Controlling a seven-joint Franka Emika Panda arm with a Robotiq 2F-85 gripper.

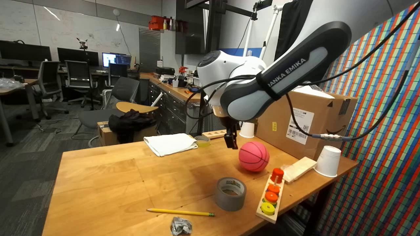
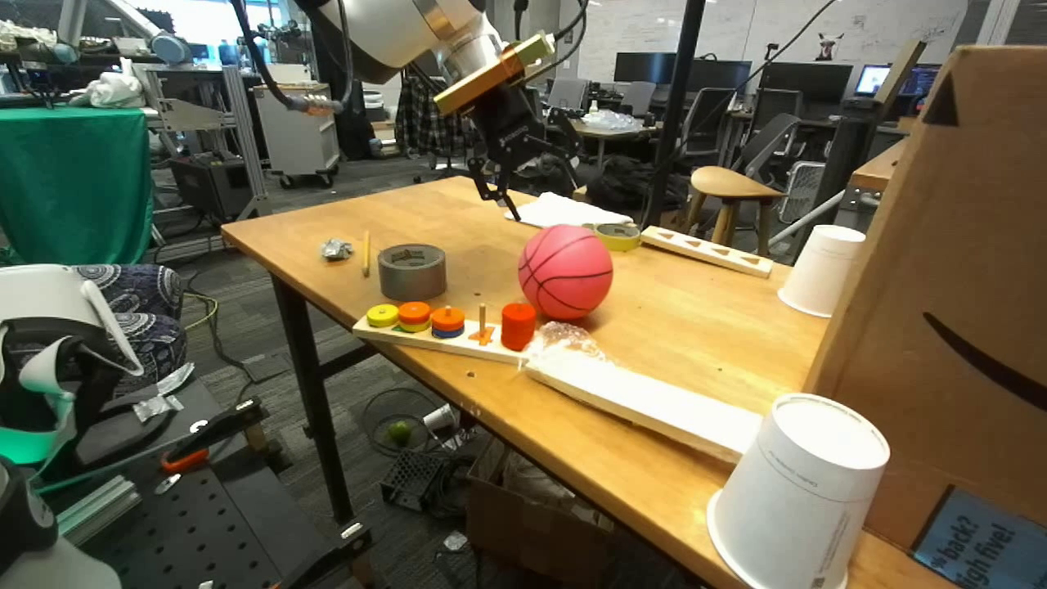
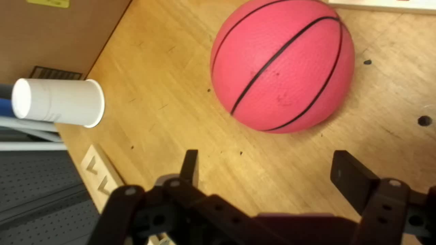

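A pink ball (image 1: pixel 254 156) with black seam lines rests on the wooden table (image 1: pixel 118 177), between the roll of grey tape (image 1: pixel 230 194) and the cardboard box. From the wrist camera the ball (image 3: pixel 282 69) lies beyond my fingertips, apart from them. My gripper is open, its black fingers (image 3: pixel 355 177) spread wide with bare table showing between them. In the second exterior view the gripper (image 2: pixel 542 201) hangs above the table, higher than the ball (image 2: pixel 566 272) and on its far side.
A peg board with coloured rings (image 1: pixel 271 198) sits close to the ball, with a wooden plank (image 1: pixel 299 169) and an upturned white cup (image 1: pixel 328 161) nearby. The cardboard box (image 1: pixel 303 122) blocks the back right. A pencil (image 1: pixel 181 212) and a white cloth (image 1: pixel 171 144) leave the table's left half mostly clear.
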